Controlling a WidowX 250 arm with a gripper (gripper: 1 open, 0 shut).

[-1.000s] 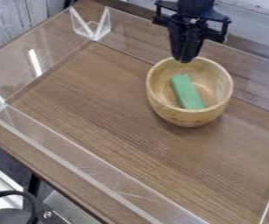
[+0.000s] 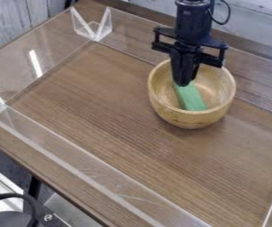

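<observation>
A round wooden bowl sits on the right half of the table, holding a green elongated object. My black gripper hangs at the bowl's back rim, just above the upper end of the green object. It is shut, with nothing visible between its fingers; its tips partly hide that end.
A wooden table fills most of the view, clear at the centre and front. A clear plastic piece is at the back left. A black cable or mount is at the bottom left, off the table.
My gripper has moved down toward the green object in the bowl. The bowl and green object look unmoved.
</observation>
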